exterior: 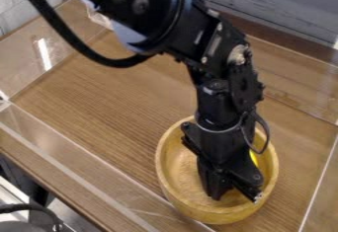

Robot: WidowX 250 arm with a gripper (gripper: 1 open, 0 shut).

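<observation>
My gripper (224, 177) reaches down into a yellow bowl (181, 187) at the bottom right of the view, its black body covering much of the inside. Its fingers are low in the bowl and mostly dark against each other, so what lies between them is hard to see. A bright yellow item shows partly behind the gripper on the right side of the bowl; what it is, I cannot tell.
The wooden table (93, 108) is clear to the left and behind. Clear strips run along its edges, a pale wall stands at the back, and a black cable lies at the bottom left.
</observation>
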